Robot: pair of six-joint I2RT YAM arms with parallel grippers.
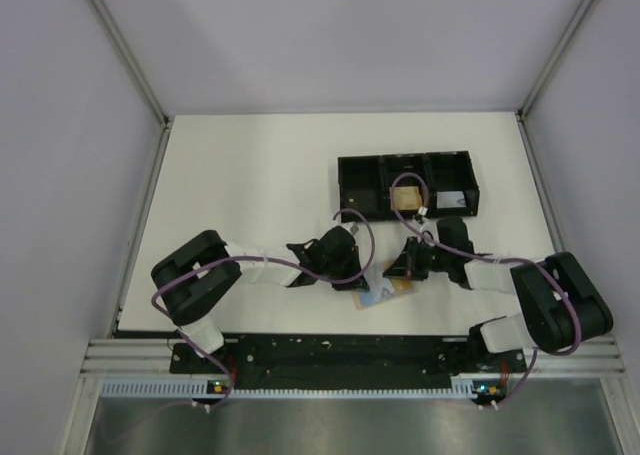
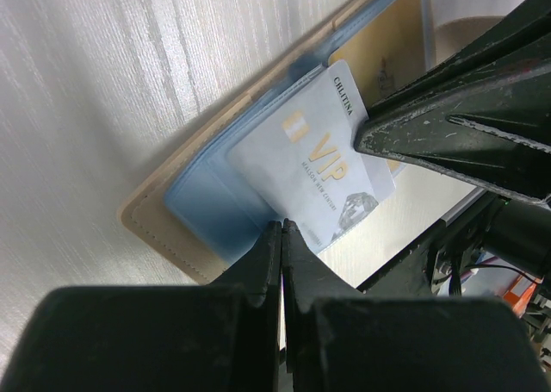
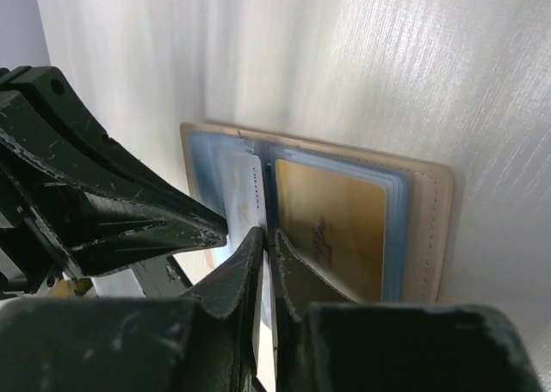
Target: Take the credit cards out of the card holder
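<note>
The blue-and-tan card holder lies on the white table between both grippers. A white VIP card sits on it beside a gold card. My left gripper is shut at the holder's edge, just below the VIP card. My right gripper is shut, its tips at the seam between the white card and the gold one; whether they touch a card is unclear.
A black three-compartment tray stands behind the holder, with gold and white items in two compartments. The table's left and back are clear; its front edge is close below the holder.
</note>
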